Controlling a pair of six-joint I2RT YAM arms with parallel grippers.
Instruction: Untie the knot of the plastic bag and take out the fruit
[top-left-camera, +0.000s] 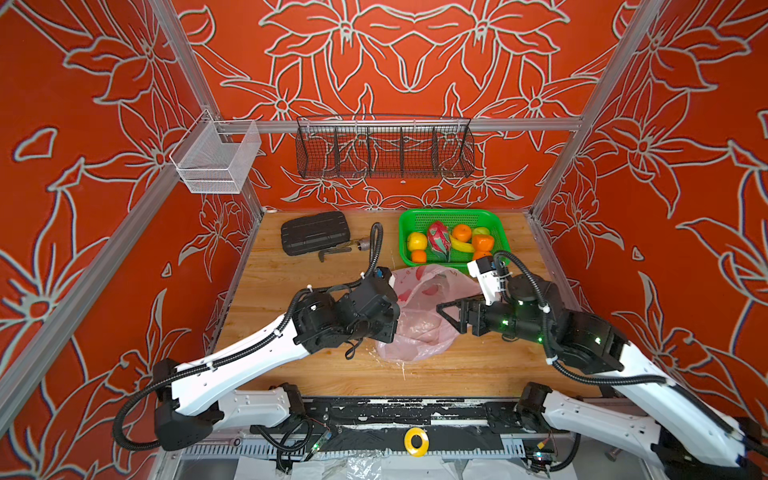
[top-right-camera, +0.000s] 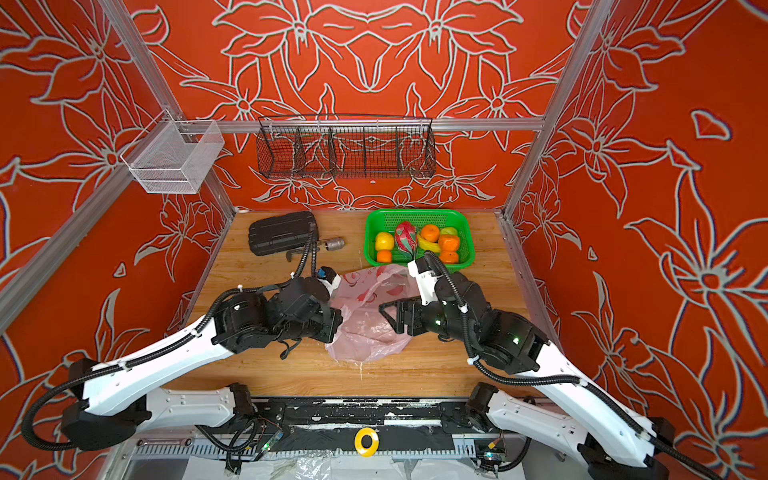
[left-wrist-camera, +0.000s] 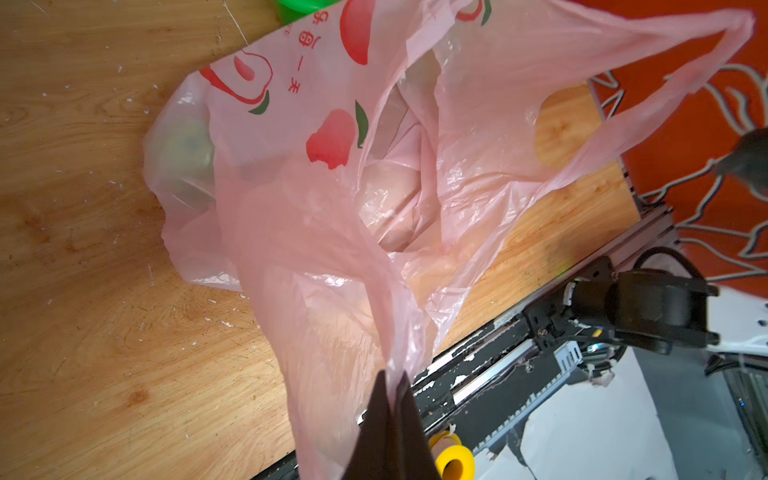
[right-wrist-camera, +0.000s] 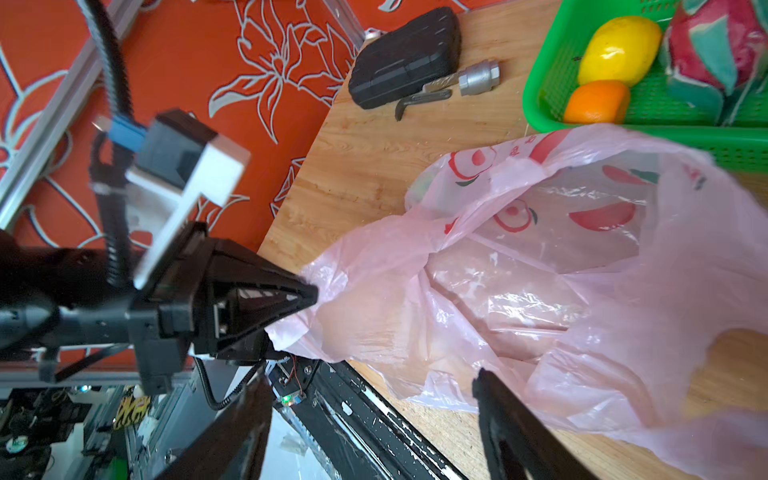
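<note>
The pink plastic bag (top-left-camera: 416, 312) lies mid-table with an opening spread wide and folds inside; a pale greenish shape shows through its side in the left wrist view (left-wrist-camera: 180, 148). My left gripper is shut on the bag's handle end, pulling it leftward; in the right wrist view it (right-wrist-camera: 308, 296) grips a thin pink fold. My right gripper hovers over the bag's near right, open with nothing clearly between its fingers.
A green basket (top-left-camera: 488, 220) with several fruits stands behind the bag. A black case (top-left-camera: 312, 232) and metal tools (top-right-camera: 332, 244) lie at back left. Wire baskets hang on the walls. Table left of the bag is clear.
</note>
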